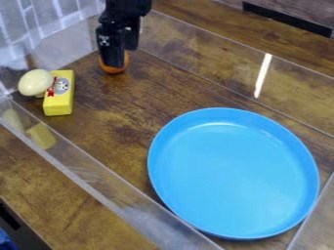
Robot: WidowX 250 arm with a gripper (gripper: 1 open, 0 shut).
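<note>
My black gripper [117, 43] is at the top left, its open fingers pointing down over an orange round fruit [113, 65], which it partly hides. A white egg-shaped object [35, 82] lies at the left beside a yellow box [58, 96] with a small red and white label. A large blue plate [232, 168] fills the lower right.
The wooden floor [156, 103] is clear between the yellow box and the plate. Transparent walls run along the left and upper edges, with wood beyond them at the top right.
</note>
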